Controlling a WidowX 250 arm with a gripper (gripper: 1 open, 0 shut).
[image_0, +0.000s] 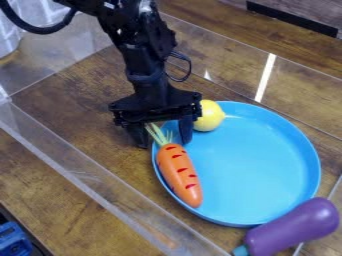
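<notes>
The black gripper (156, 120) is low at the left rim of a blue plate (254, 180), over the leafy end of an orange toy carrot (179, 173). Its fingertips are spread apart around the carrot's leaves, so it is open and holds nothing. The carrot lies along the plate's left side. A yellow round object (207, 117) sits at the plate's upper left, just right of the gripper.
A purple eggplant (285, 227) lies at the front right, against the plate's edge. Clear plastic walls run along the wooden surface (74, 185). A blue object (14, 240) is at the lower left corner. The plate's right part is bare.
</notes>
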